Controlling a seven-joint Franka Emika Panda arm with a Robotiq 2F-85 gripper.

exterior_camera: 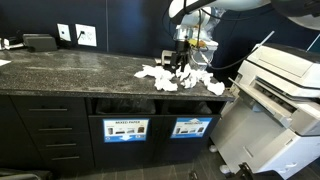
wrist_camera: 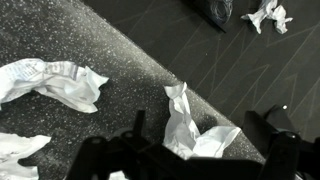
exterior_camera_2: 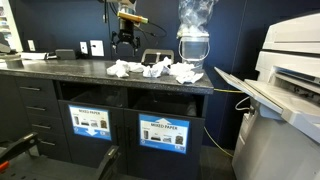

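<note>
Crumpled white papers (exterior_camera: 163,82) lie scattered along the right part of the dark speckled counter; exterior view 2 shows them too, papers (exterior_camera_2: 185,73) near the counter's edge. My gripper is open. Below it in the wrist view, a crumpled paper (wrist_camera: 184,133) shows between the spread fingers, lying by the counter's edge and not gripped. Another paper (wrist_camera: 52,82) lies to the left, with a further paper (wrist_camera: 18,153) at the lower left corner. In exterior view 2, the gripper (exterior_camera_2: 127,44) hangs above the papers.
Under the counter are two bins with blue-and-white "mixed paper" labels (exterior_camera_2: 163,133). A large white machine (exterior_camera: 285,90) stands at the right. Past the counter edge, the wrist view shows a dark surface with white scraps (wrist_camera: 268,14). The counter's left side is mostly clear.
</note>
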